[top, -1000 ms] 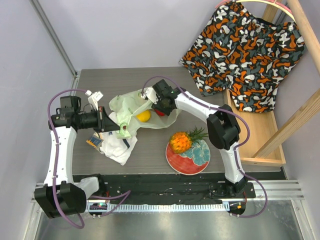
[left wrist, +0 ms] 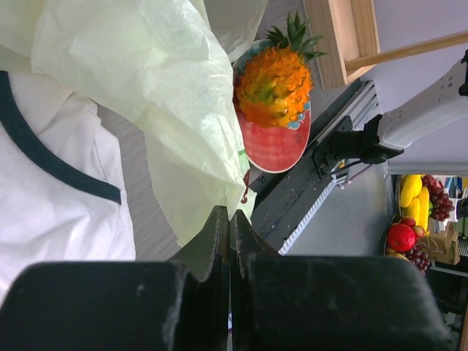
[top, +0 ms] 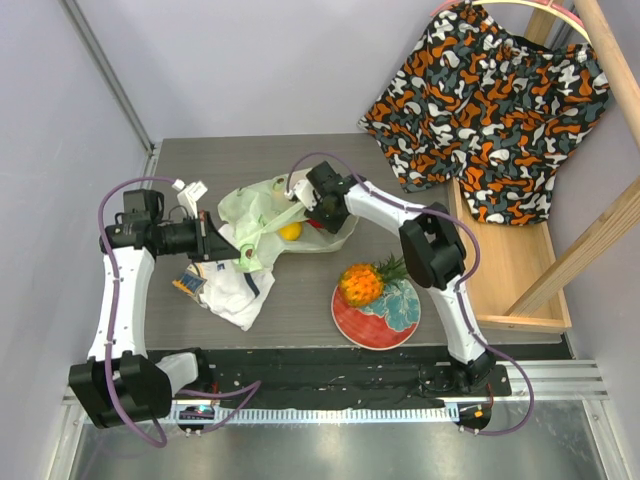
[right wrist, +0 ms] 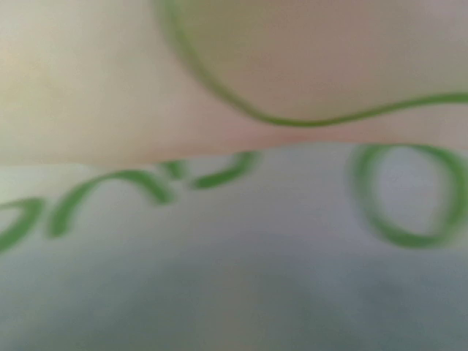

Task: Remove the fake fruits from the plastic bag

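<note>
The pale green plastic bag (top: 262,222) lies in the middle of the table. A yellow fake fruit (top: 290,231) shows inside its opening, with a sliver of a red one (top: 315,223) beside it. My left gripper (top: 237,256) holds the bag's left edge; in the left wrist view its fingertips are together, with the bag's thin film (left wrist: 172,102) running down to them. My right gripper (top: 322,216) reaches into the bag over the red fruit. Its fingers are hidden there, and the right wrist view is filled by blurred bag film (right wrist: 234,212) with green print.
An orange fake pineapple (top: 361,285) rests on a red plate (top: 362,328) at the front right. White cloth (top: 238,297) lies at the front left. A wooden rack with patterned fabric (top: 490,110) stands at the right. The table's back left is bare.
The right gripper shifts slightly inside the bag, the yellow fruit moves a little rightward, and the red fruit goes partly out of sight, with less of it showing now. The left arm stays still.
</note>
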